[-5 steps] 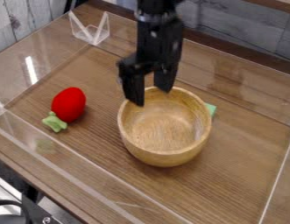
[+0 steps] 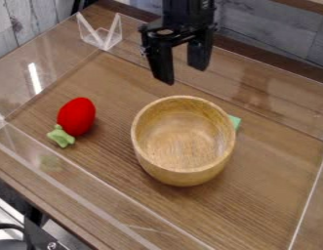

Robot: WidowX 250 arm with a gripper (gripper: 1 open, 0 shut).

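A wide tan bowl [image 2: 182, 139] sits on the wooden table at centre right. A red oval object [image 2: 76, 115] lies to the left, with a small pale green piece [image 2: 60, 138] at its lower side. Another green item [image 2: 234, 123] lies just behind the bowl's right rim. My dark gripper [image 2: 179, 64] hangs at the top centre, above and behind the bowl, open, with nothing visible between its fingers.
A white wire-like object [image 2: 101, 29] stands at the back left. The right and front of the wooden table [image 2: 274, 195] are otherwise clear. A dark round shape [image 2: 8, 239] sits at the bottom left corner.
My gripper has moved up and back, away from over the bowl to the rear of the table. The bowl and the red object look unmoved.
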